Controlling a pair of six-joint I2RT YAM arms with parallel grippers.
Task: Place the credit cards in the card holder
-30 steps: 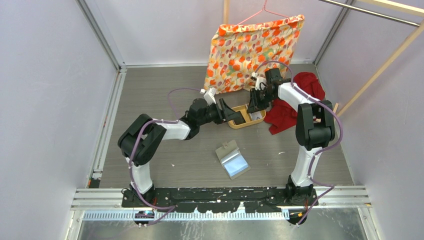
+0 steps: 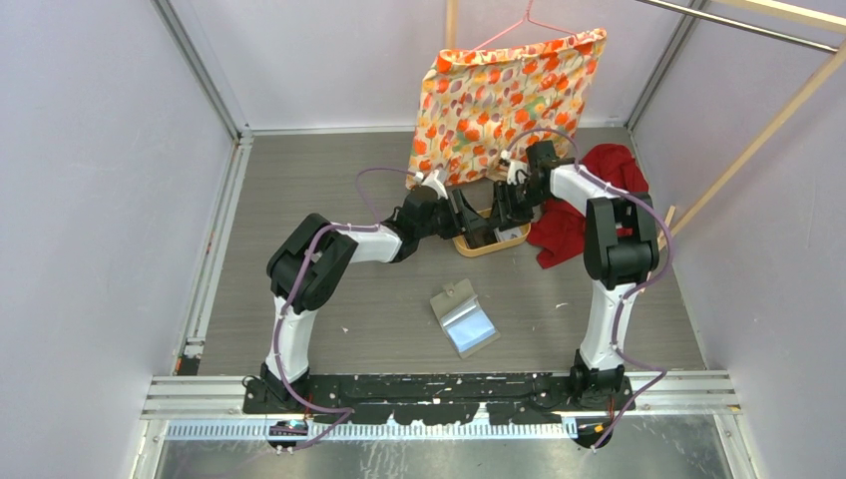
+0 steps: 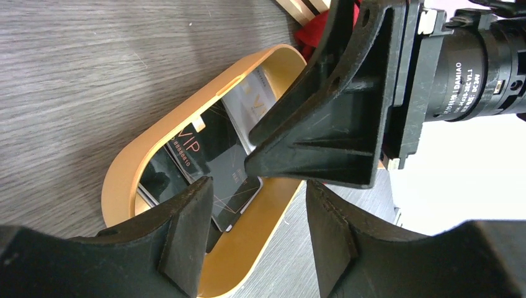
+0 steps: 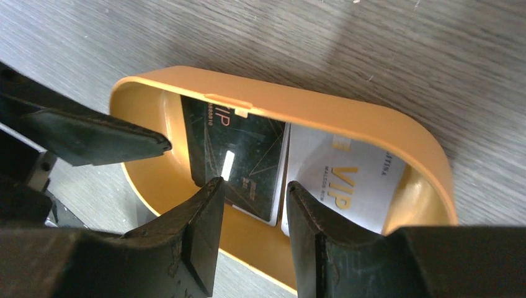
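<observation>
The orange-tan tray [image 2: 492,245] holds the cards. A black VIP card [image 3: 226,158] lies flat in it, beside a white VIP card [image 4: 344,177]. Another dark card surface [image 3: 162,176] shows beside the black card in the left wrist view. My left gripper is part open over the tray, one finger across its inside and the other past its wall, gripping nothing. Open too, my right gripper hovers over the seam between the black and white cards. Spread open on the table nearer the arms' bases lies the grey card holder [image 2: 454,297], its clear pocket showing.
Red cloth [image 2: 561,235] bunches right of the tray, under the right arm. Behind hangs an orange floral cloth [image 2: 499,105]. Both grippers crowd close together above the tray. Clear table lies to the left and around the holder.
My left arm has moved right over the tray, and the black card has slid toward the white one. Lately my right gripper has shifted slightly left and toward the front. The holder is unmoved.
</observation>
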